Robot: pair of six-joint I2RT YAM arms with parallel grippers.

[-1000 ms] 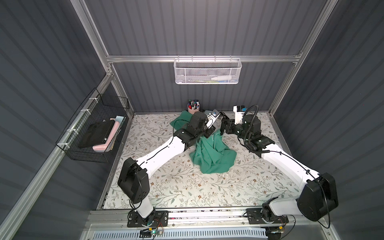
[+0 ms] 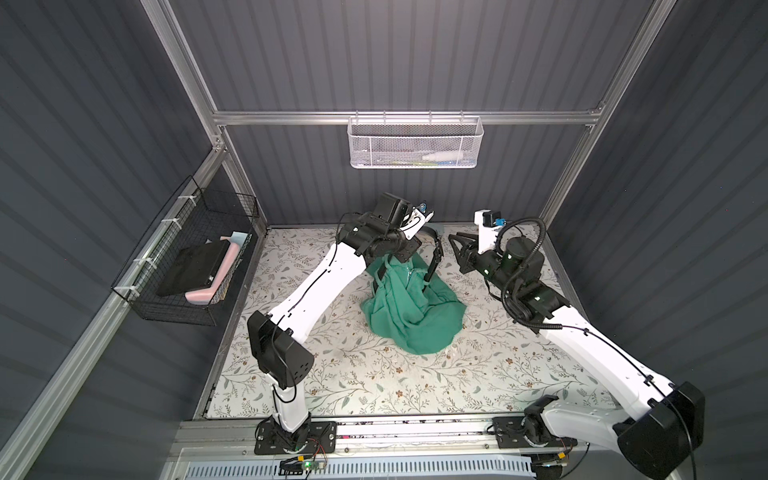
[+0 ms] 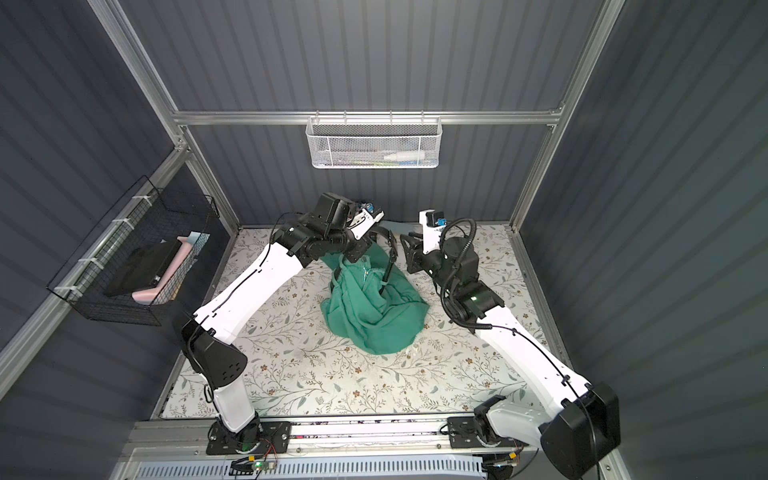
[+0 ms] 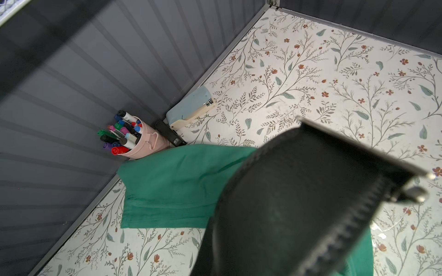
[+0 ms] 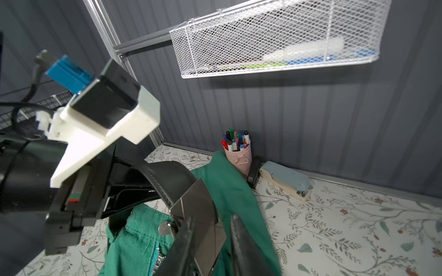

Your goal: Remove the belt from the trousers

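Observation:
The green trousers (image 2: 412,312) lie bunched mid-table, their waistband raised toward my left gripper. That gripper is shut, and the black belt (image 5: 172,181) comes out from its fingers. The strap arcs over and hangs with its metal buckle (image 5: 200,211) end down, beside the trousers' waist. In the left wrist view the belt (image 4: 294,202) fills the foreground and hides those fingertips. My right gripper stands open to the right of the hanging strap; the buckle end shows behind and between its blurred fingers, not clasped. Part of the belt still runs at the waistband.
A pink cup of pens (image 4: 145,140) and a blue-and-cream stapler (image 5: 285,179) stand by the back wall. A white mesh basket (image 2: 416,144) hangs above them. A black wire basket (image 2: 192,256) is on the left wall. Free table shows on the right and in front.
My left arm has moved back and up with the belt. The right gripper, earlier at the belt end, now stands apart from it. The trousers have shifted left.

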